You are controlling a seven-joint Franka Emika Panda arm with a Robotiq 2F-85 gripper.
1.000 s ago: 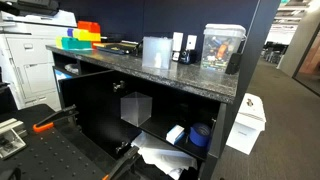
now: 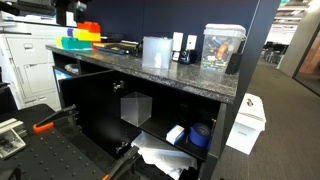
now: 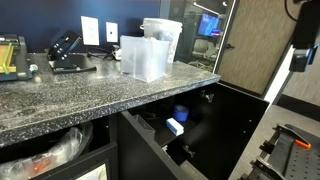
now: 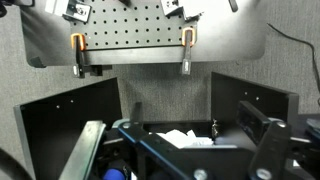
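Observation:
My gripper is open at the bottom of the wrist view, nothing between its dark fingers. It looks down over a cabinet whose black doors (image 4: 68,115) stand open. Part of the arm (image 3: 304,45) hangs at the right of exterior view 2, high above the cabinet. Inside the cabinet sit a clear box (image 2: 135,108), a small blue-and-white item (image 2: 175,134), a dark blue round object (image 2: 201,134) and a crumpled white sheet or bag (image 2: 163,155). The fingers partly hide the cabinet's contents in the wrist view.
On the speckled counter (image 2: 190,82) stand a translucent bin (image 2: 157,52), a clear lidded tub (image 2: 222,47) and colourful blocks (image 2: 80,38). A perforated metal plate (image 4: 150,25) with orange-handled clamps faces the cabinet. The open doors stick out as obstacles.
At the upper left of exterior view 1, a dark part of the arm has come lower into view. The cabinet, its contents and the counter items look unmoved.

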